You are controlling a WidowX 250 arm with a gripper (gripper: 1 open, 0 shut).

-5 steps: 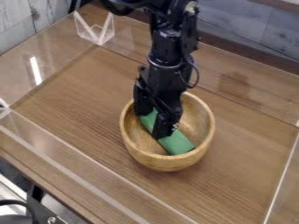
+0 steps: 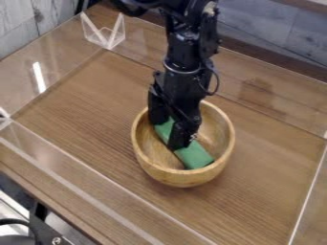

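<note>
A wooden bowl [image 2: 156, 165] sits on the wooden table. Inside it lies a green object [image 2: 192, 153], partly covered by my black gripper [image 2: 177, 127], which reaches down from the top into the bowl. Its fingers are around or over the green object; whether they grip it is hard to tell.
The table [image 2: 76, 129] is largely clear on the left and right of the bowl. A clear plastic piece [image 2: 105, 29] is at the back left, with another at the left edge. Dark cables lie at the lower left corner.
The gripper has shifted very slightly over the bowl; the bowl and green object look almost unchanged.
</note>
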